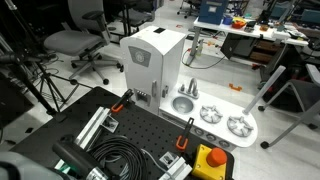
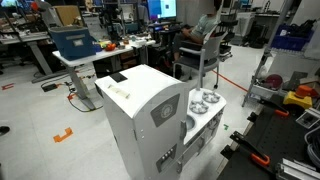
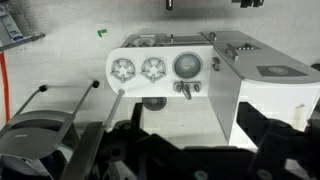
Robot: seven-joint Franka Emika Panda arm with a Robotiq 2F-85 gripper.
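Open and empty, my gripper shows at the bottom of the wrist view, its dark fingers (image 3: 127,135) spread wide apart. Beyond it, seen from above, lies a white toy kitchen counter (image 3: 178,88) with a round sink (image 3: 187,66), a faucet (image 3: 184,89) and two burners (image 3: 153,69). A tall white toy cabinet (image 3: 280,90) adjoins the counter at the right. In exterior view 1 the cabinet (image 1: 153,60) stands upright left of the sink (image 1: 182,105). No loose object shows on the counter. The gripper's fingers cannot be made out in either exterior view.
A black perforated table (image 1: 145,125) borders the counter, carrying coiled black cables (image 1: 120,158), orange-handled clamps (image 1: 183,143) and a yellow box with a red button (image 1: 217,157). A grey chair (image 3: 35,135) stands near the counter. Floor behind the counter is mostly clear.
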